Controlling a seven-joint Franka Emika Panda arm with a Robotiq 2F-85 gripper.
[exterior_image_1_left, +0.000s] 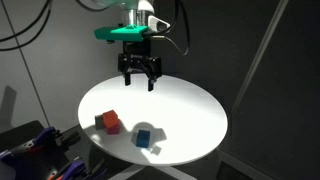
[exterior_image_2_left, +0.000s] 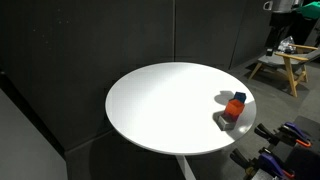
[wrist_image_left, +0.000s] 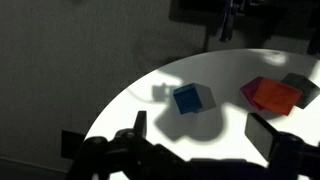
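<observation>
High above the round white table (exterior_image_1_left: 185, 110) hangs my gripper (exterior_image_1_left: 139, 83), open and with nothing between its fingers. The same gripper shows its two dark fingers spread apart at the bottom of the wrist view. A blue block (exterior_image_1_left: 143, 138) sits by itself near the table's front; the wrist view has this blue block (wrist_image_left: 187, 98) a little beyond the gap between the fingers. An orange-red block (exterior_image_1_left: 110, 118) stands to its left, close against a grey block (exterior_image_2_left: 228, 122). The orange-red block rests on another red one.
Most of the white tabletop (exterior_image_2_left: 165, 100) is bare. Dark equipment (exterior_image_1_left: 40, 145) stands beyond the table's left edge. A wooden chair (exterior_image_2_left: 285, 68) is in the background, away from the table.
</observation>
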